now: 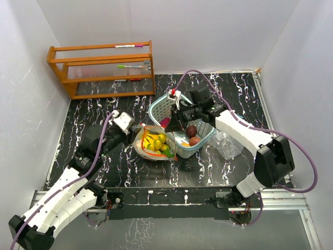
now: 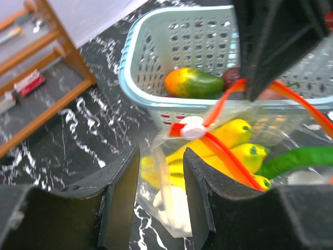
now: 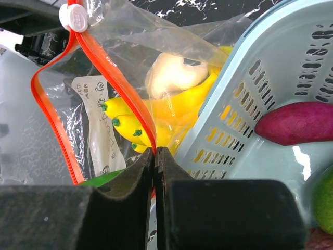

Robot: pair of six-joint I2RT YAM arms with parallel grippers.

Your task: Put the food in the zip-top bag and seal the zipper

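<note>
A clear zip bag (image 1: 153, 148) with orange edges holds yellow bananas and a green piece. My right gripper is shut on the bag's orange zipper edge, beside the basket. My left gripper is part open at the bag's left end, its fingertips just short of the white slider (image 2: 193, 128) and orange zipper (image 2: 229, 159); nothing clearly sits between them. In the right wrist view the slider (image 3: 74, 17) is at upper left, close to dark left gripper parts.
A pale blue basket (image 1: 203, 140) with fruit and vegetables stands behind and right of the bag. A clear container (image 1: 229, 146) lies farther right. A wooden rack (image 1: 101, 58) stands at the back left.
</note>
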